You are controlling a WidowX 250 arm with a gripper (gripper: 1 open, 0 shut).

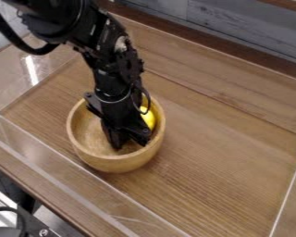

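My black gripper (123, 130) reaches down into a round wooden bowl (104, 159) at the left-middle of the camera view, its lower end inside the bowl. A yellow object (148, 118) lies in the bowl at its right side, partly behind the gripper. The dark fingertips blend together, so whether anything is between them is hard to tell.
The bowl stands on a wooden table (225, 157), clear to the right and behind. A grey plank wall (225, 28) rises at the back. Cables and a dark object lie beyond the table's front left edge.
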